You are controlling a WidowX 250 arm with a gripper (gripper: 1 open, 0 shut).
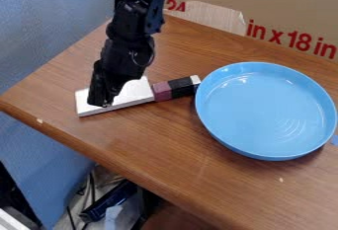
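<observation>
My black gripper (103, 92) is down at a white bar (129, 97) on the wooden table (158, 150), its fingertips over the bar's left part. Whether its fingers are open or shut is unclear at this size. At the bar's right end is a dark maroon and black section (172, 88), reaching almost to the rim of a light blue plate (264, 111) on the right.
A cardboard box (284, 17) with red print and a pale board (205, 17) stand along the back. The table's left edge drops to a floor with cables and bags. The front and back-left of the tabletop are clear.
</observation>
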